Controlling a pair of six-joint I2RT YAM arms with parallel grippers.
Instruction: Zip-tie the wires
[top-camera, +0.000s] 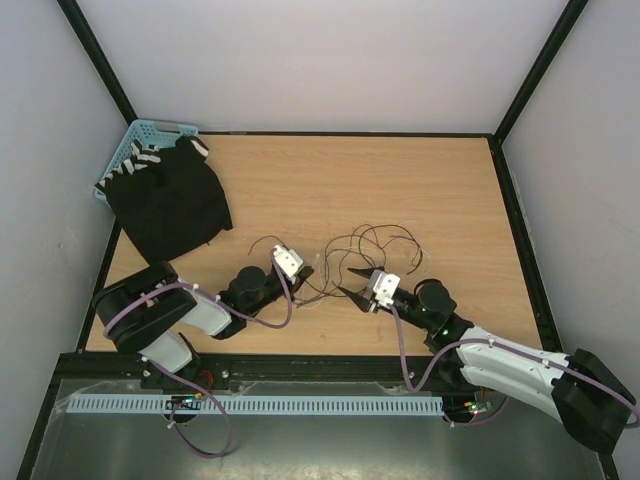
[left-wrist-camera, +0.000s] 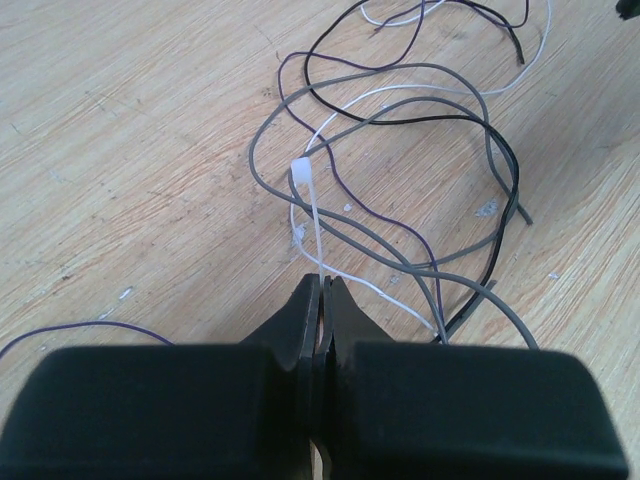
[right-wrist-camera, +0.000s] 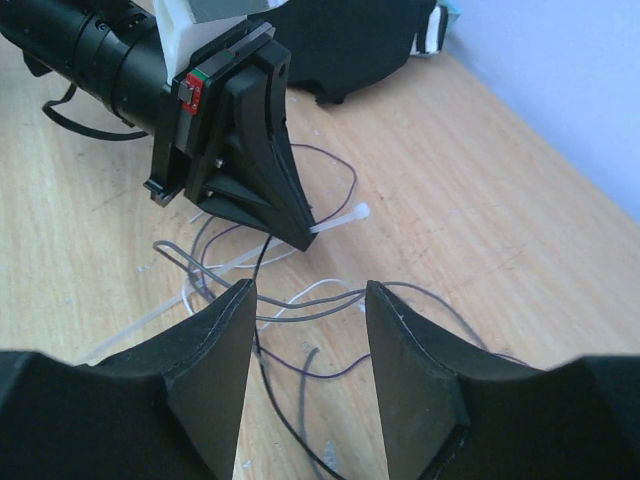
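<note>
Loose grey, black, purple and white wires (left-wrist-camera: 462, 122) lie in tangled loops mid-table (top-camera: 390, 240). My left gripper is shut on a white zip tie (left-wrist-camera: 317, 225), whose head stands up above the wires. In the right wrist view that zip tie (right-wrist-camera: 340, 220) pokes out from the left fingertips. My right gripper is part open beside the wires, to the right of my left one in the top view (top-camera: 352, 280); no object shows between its fingers.
A black cloth (top-camera: 165, 205) with striped edges lies over a light blue basket (top-camera: 150, 133) at the back left. The back and right of the table are otherwise bare wood. Walls stand on both sides.
</note>
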